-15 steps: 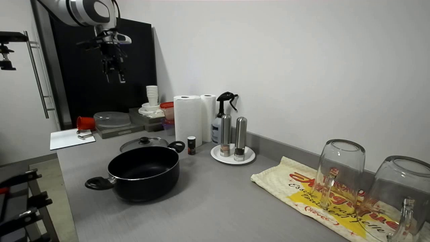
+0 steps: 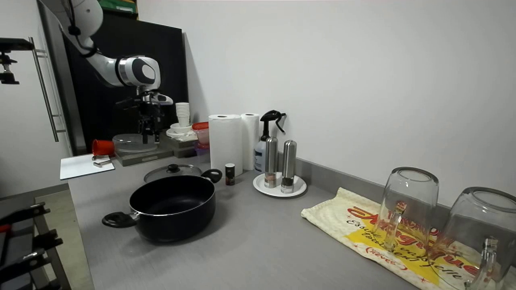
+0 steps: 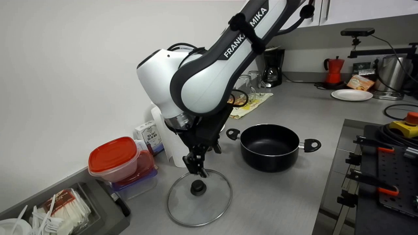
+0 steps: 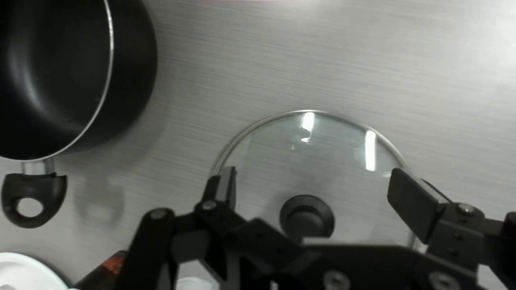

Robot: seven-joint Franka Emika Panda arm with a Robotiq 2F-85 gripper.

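My gripper is open above the glass lid, with nothing between its fingers. The round lid (image 3: pixel 213 209) lies flat on the counter, clear glass with a metal rim. Its black knob (image 4: pixel 307 217) appears between the two fingers in the wrist view, farther down than they are. In exterior view 1 a clear gap separates the gripper (image 2: pixel 150 137) from the lid (image 2: pixel 186 170). Beside the lid stands a black two-handled pot (image 3: pixel 270 160), uncovered and empty as far as its inside shows.
A small dark shaker (image 2: pixel 229 175) and paper towel rolls (image 2: pixel 225 145) stand near the lid by the wall. Two steel mills rest on a white plate (image 2: pixel 261 185). Glass mugs (image 2: pixel 408 208) stand upside down on a cloth. The counter's middle front is clear in exterior view 1.
The arm has come down and shifted a little to the right in exterior view 1, bringing the gripper closer to the counter. The lid and pot have stayed put.
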